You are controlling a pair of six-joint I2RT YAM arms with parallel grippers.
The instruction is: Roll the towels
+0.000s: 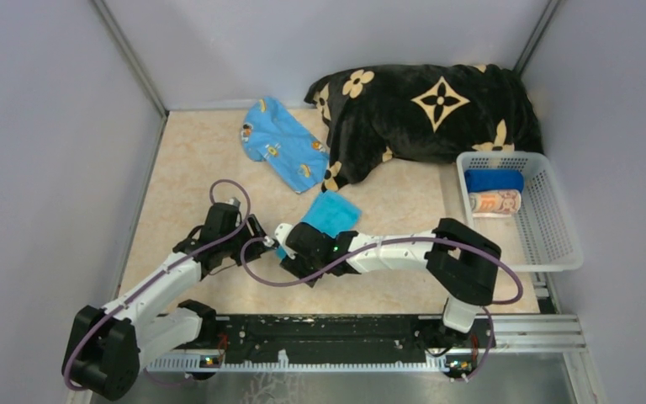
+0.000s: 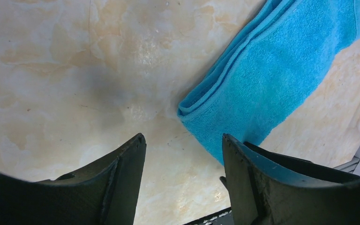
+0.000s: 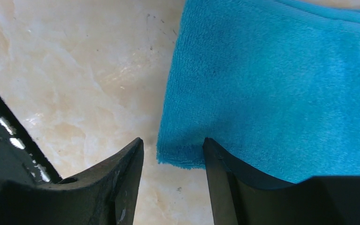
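Note:
A folded turquoise towel (image 1: 334, 212) lies slantwise on the table, its near end hidden under the right arm in the top view. My left gripper is open at the towel's near-left corner; bare table shows between its fingers, with the layered fold edge just beyond. Over the towel's near end stands my right gripper, also open. One towel corner reaches between its fingers, and its right-hand finger (image 3: 215, 159) overlaps the cloth in view. Whether either gripper touches the towel I cannot tell. Farther back lies a light blue patterned cloth (image 1: 282, 143).
A heap of black plush cloth (image 1: 412, 114) fills the back right. At the right, a white basket (image 1: 557, 215) holds a blue roll (image 1: 494, 180) and a patterned roll (image 1: 495, 202). Bare table lies at the left and front middle.

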